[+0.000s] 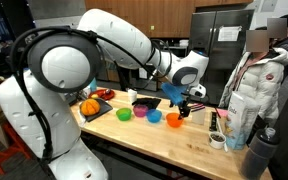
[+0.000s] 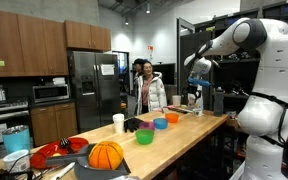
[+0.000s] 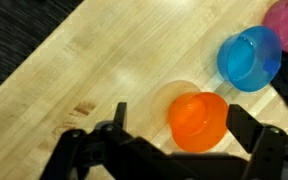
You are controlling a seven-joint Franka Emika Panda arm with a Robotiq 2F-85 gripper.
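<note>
My gripper is open in the wrist view, fingers spread wide, pointing down over an orange bowl (image 3: 198, 122) that shows between and beyond the fingertips. Nothing is held. Up and to the right of it lies a blue bowl (image 3: 248, 58), with a pink bowl (image 3: 287, 24) cut off by the corner. In exterior view 1 the gripper (image 1: 190, 107) hovers close above the orange bowl (image 1: 174, 120). The blue bowl (image 1: 154, 115), pink bowl (image 1: 140, 111) and green bowl (image 1: 124, 114) stand in a row to the left.
An orange basketball (image 1: 90, 107) sits at the table's left end. On the right stand a small white-rimmed container (image 1: 217, 140), a white and light-blue carton and a dark cylinder (image 1: 259, 153). The front of the wooden table (image 1: 164, 143) is clear. A person in a white jacket (image 2: 150, 93) stands behind.
</note>
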